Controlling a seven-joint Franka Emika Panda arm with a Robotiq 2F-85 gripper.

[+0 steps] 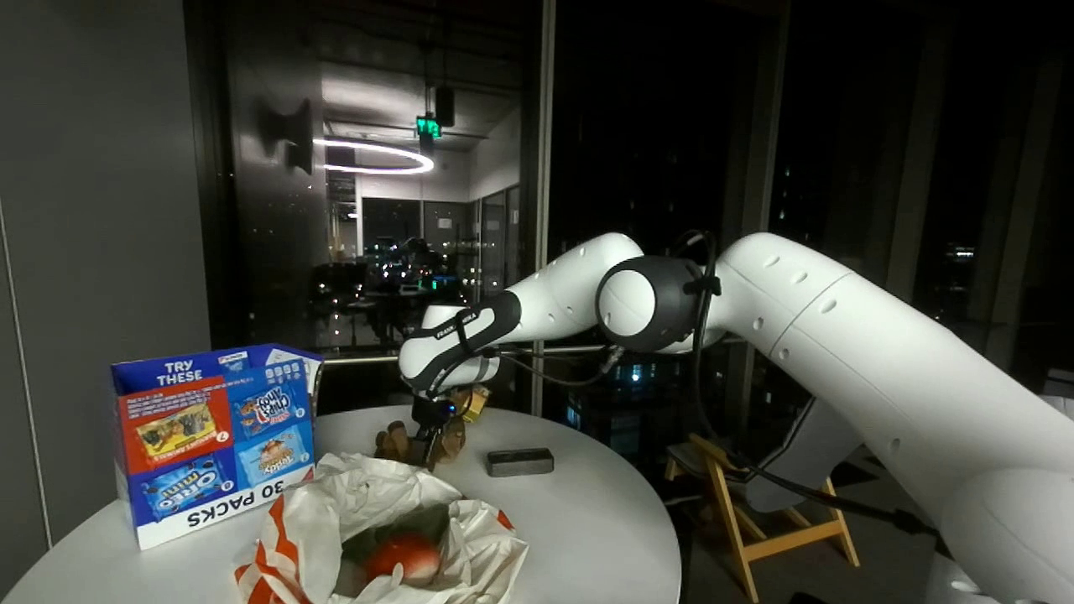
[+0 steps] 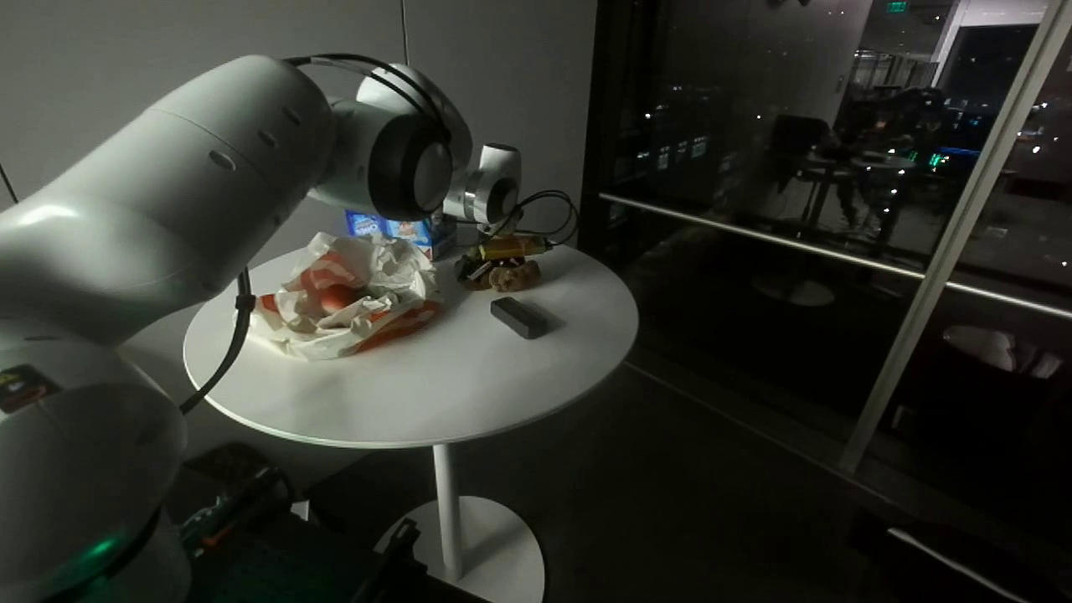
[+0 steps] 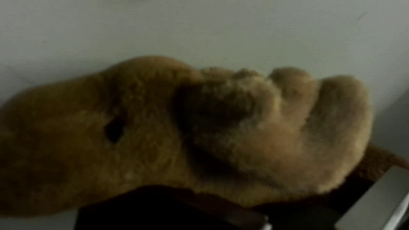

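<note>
A brown plush toy lies on the round table behind the paper bag. My gripper is down at the toy, its fingers against or around the middle of it. In exterior view 2 the toy shows partly below the wrist. Its furry body fills most of the wrist view, blurred and dark. One pale finger shows at the lower right there, and the toy covers much of the space between the fingers. The fingers look part open; whether they grip the toy is hidden.
A crumpled white and orange paper bag with a red round item inside stands in front. Left is a blue snack box. A dark grey case lies right of the toy. The table's right side is clear.
</note>
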